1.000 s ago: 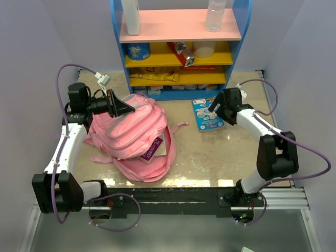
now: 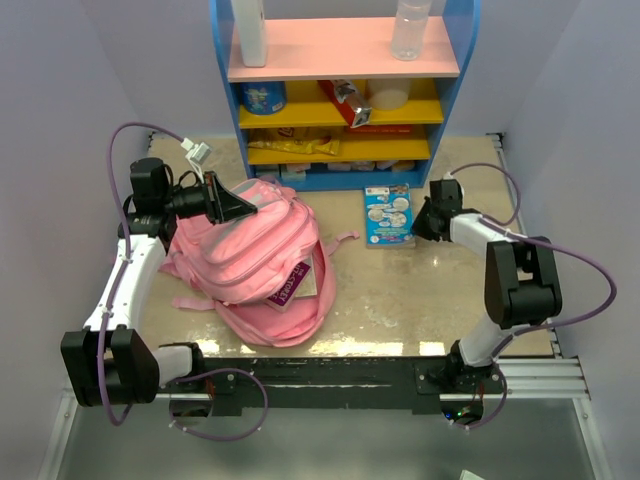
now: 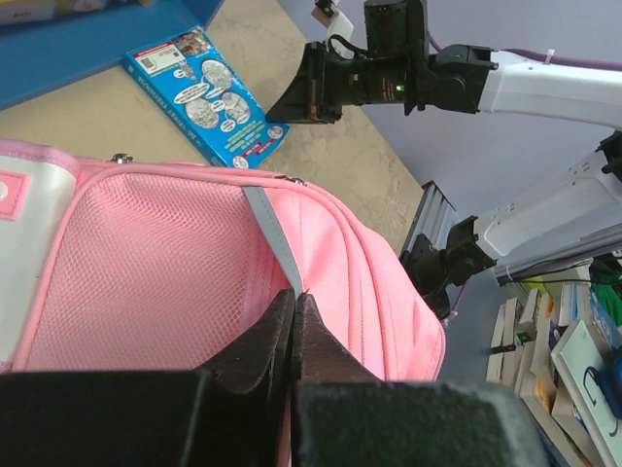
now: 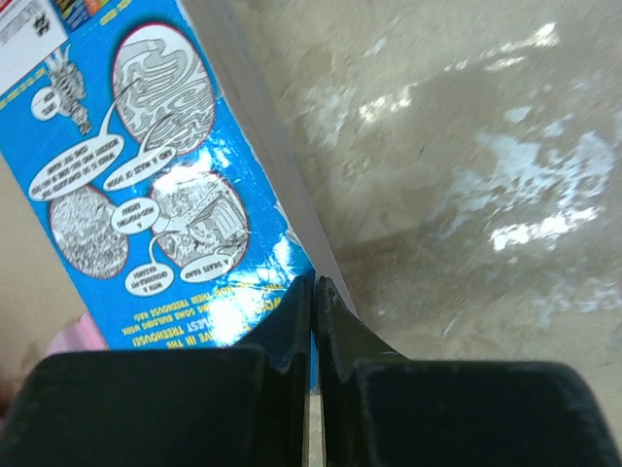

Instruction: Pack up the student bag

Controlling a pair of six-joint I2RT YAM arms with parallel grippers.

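Note:
The blue book (image 2: 388,213) lies flat on the floor below the shelf. My right gripper is shut with nothing between its fingers; in the right wrist view its tips are at the near right edge of the book (image 4: 155,195), which stays outside them. The pink student bag (image 2: 250,250) is on the left of the floor, with a dark purple book (image 2: 289,286) partly showing in it. My left gripper is shut on the bag's opening edge, at the end of a grey strip (image 3: 272,229). My right fingers cover part of the blue book.
A blue shelf unit (image 2: 345,180) with a pink top stands at the back, holding a clear bottle (image 2: 410,28), a blue tin (image 2: 264,97) and yellow packets (image 2: 300,146). Bare floor (image 2: 385,295) lies between the bag and the right arm.
My right gripper has gone from open to shut and lowered at the book's near edge. Its fingers missed the blue book and closed on nothing. The book has shifted slightly left and turned a little. The left arm and bag are still.

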